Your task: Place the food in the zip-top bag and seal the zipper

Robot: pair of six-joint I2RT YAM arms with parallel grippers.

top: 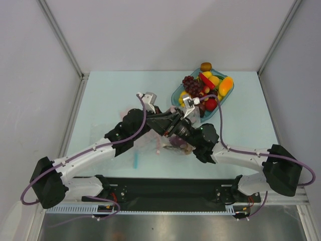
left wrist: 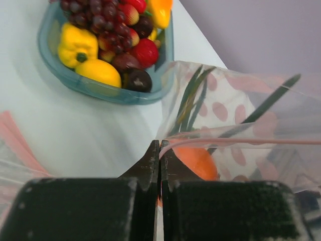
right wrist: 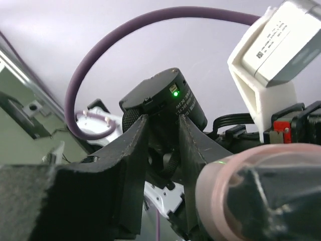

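The clear zip top bag point(left wrist: 251, 115) has pink dots and green marks, with an orange item point(left wrist: 198, 161) showing through it. My left gripper is shut on the bag's pink upper edge, which runs off to the right. In the top view, part of the bag point(top: 186, 145) with dark purple contents shows below the grippers. My right gripper stands part open beside the left one, with no bag visible between its fingers. A blurred pink-edged part of the bag point(right wrist: 261, 191) lies against its right finger. The two grippers hide most of the bag's mouth.
A blue-grey basket point(left wrist: 55, 63) of fruit and vegetables stands behind the bag, close to it. Flat clear film with pink edges point(left wrist: 17, 143) lies on the table to the left. The table's far left and right are bare.
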